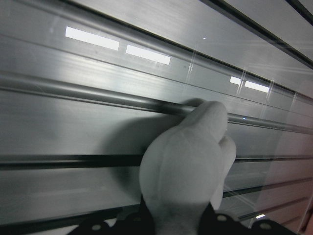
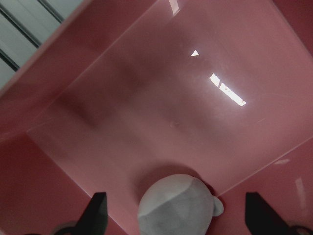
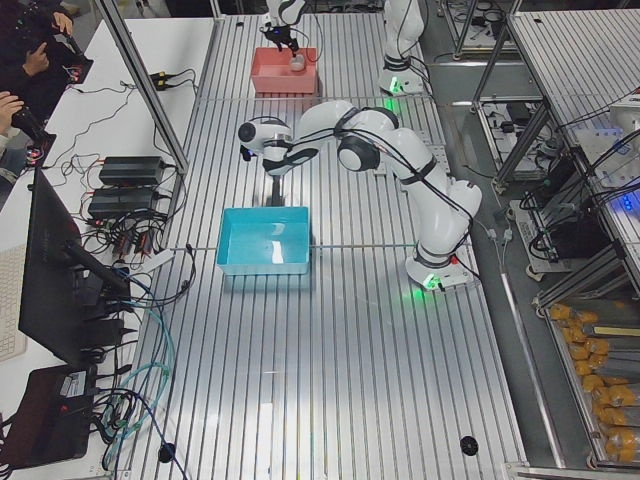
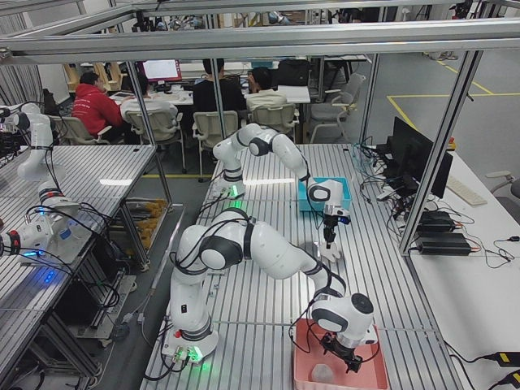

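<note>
A white plush toy (image 1: 181, 161) fills the lower middle of the left wrist view, between the fingers of my left gripper (image 4: 329, 240), which is shut on it low over the slatted table behind the teal bin (image 3: 262, 262). A pale round plush (image 2: 173, 205) with a small nub lies in a corner of the red bin (image 2: 205, 107). My right gripper hangs open above it in that bin, its fingers on either side of the plush.
Cables, power bricks (image 3: 125, 200) and a monitor (image 3: 55, 270) line one side of the table. The slatted front half of the table (image 3: 300, 370) is clear.
</note>
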